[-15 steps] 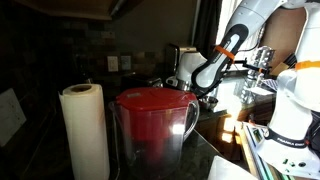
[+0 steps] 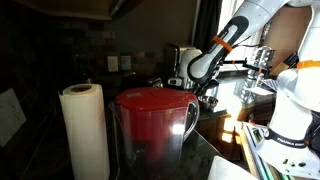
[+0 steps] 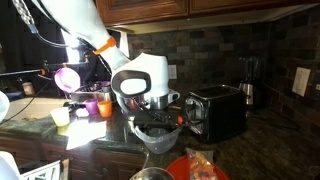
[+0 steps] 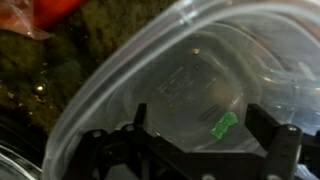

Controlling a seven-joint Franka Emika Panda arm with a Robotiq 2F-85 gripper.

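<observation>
Below my gripper lies a clear plastic bowl (image 4: 85,100), its rim arching across the wrist view. Inside it, on the bottom, rests a small green piece (image 4: 224,125), nearer the right finger (image 4: 262,122) than the left. My fingers stand wide open with nothing between them. In the second exterior view the clear bowl (image 3: 150,140) is on the counter under the white arm. The first exterior view hides the bowl and most of the gripper.
A red plate (image 3: 185,168) with a clear bag (image 3: 203,163) and a metal bowl (image 3: 152,174) sit close to the clear bowl. A black toaster (image 3: 218,112) stands beside the arm. A red-lidded pitcher (image 2: 155,125) and paper towel roll (image 2: 86,135) stand along the counter.
Over the last second the arm's wrist has shifted a little and its white forearm stands slightly higher in the first exterior view. The pitcher and towel roll have not moved.
</observation>
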